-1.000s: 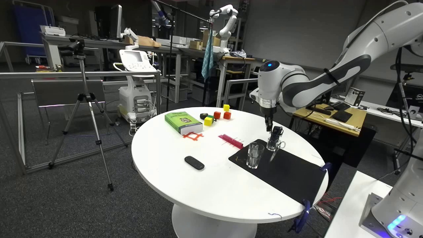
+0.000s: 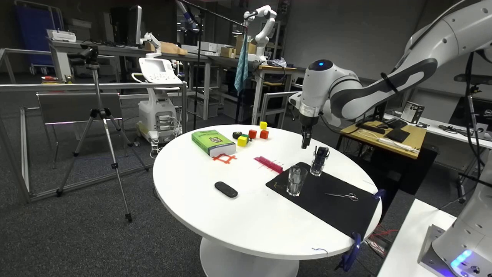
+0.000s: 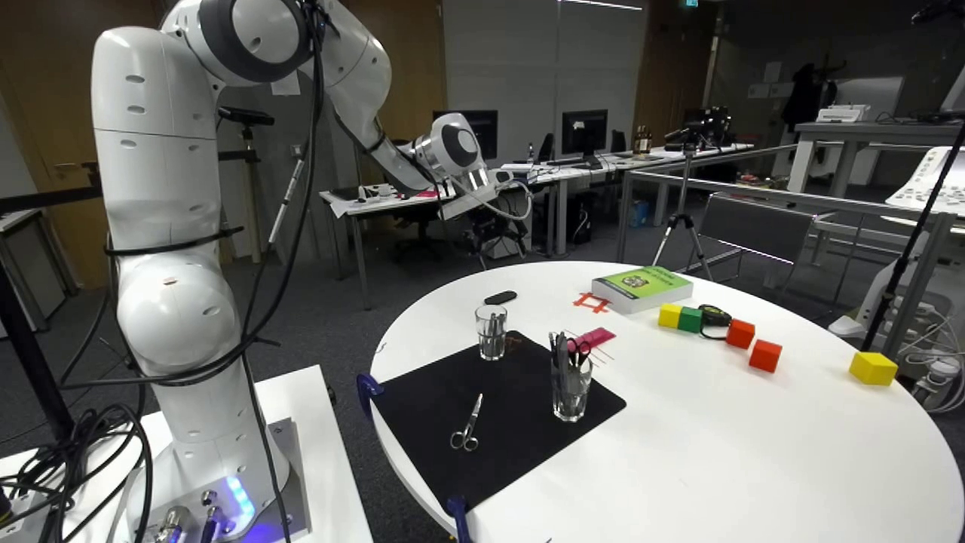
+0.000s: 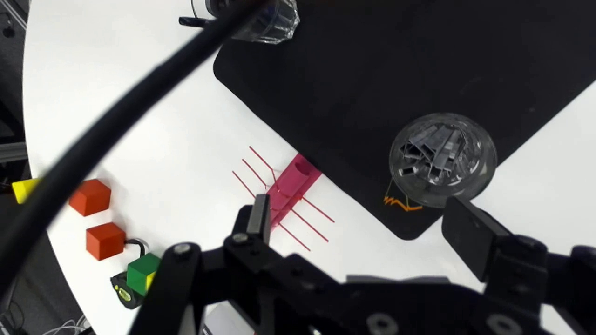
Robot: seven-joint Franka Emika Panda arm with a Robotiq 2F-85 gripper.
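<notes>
My gripper [image 2: 305, 142] hangs above the table with its fingers open; in the wrist view its two fingers [image 4: 258, 218] stand wide apart with nothing between them. A pair of silver scissors [image 2: 343, 196] lies flat on the black mat [image 3: 425, 389], outside the wrist view. One glass [image 3: 571, 398] on the mat holds dark-handled tools, scissors among them. A second glass [image 4: 443, 159], upright near the mat's corner, contains short grey metal-looking pieces.
A pink holder [image 4: 290, 187] with thin red sticks lies beside the mat. Farther off are a green book [image 2: 213, 142], red cubes [image 3: 764, 356], a yellow cube [image 3: 873, 367] and a black remote-like object [image 2: 226, 189]. Blue clamps [image 2: 353, 251] grip the table edge. Much white tabletop is bare.
The silver scissors were tilted up beside the tool-filled glass; now they lie flat on the mat. My gripper has risen and shifted left in exterior view 1.
</notes>
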